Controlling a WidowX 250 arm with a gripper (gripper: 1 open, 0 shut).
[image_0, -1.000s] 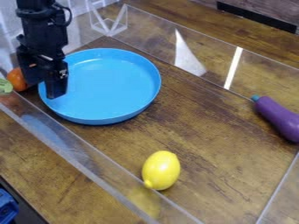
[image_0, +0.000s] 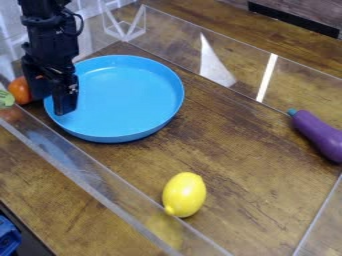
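My black gripper (image_0: 60, 92) hangs open at the upper left, over the left rim of a blue plate (image_0: 127, 100). An orange round object (image_0: 20, 88), perhaps a vegetable, with a pale green piece beside it lies at the far left, partly behind the gripper. A yellow lemon (image_0: 185, 193) lies on the wooden surface at the lower middle. A purple eggplant (image_0: 321, 138) with a green stem lies at the right edge.
Clear plastic walls run along the back right and the lower left of the wooden surface. A dark blue object (image_0: 14, 240) sits at the lower left corner. The middle right has the eggplant on it.
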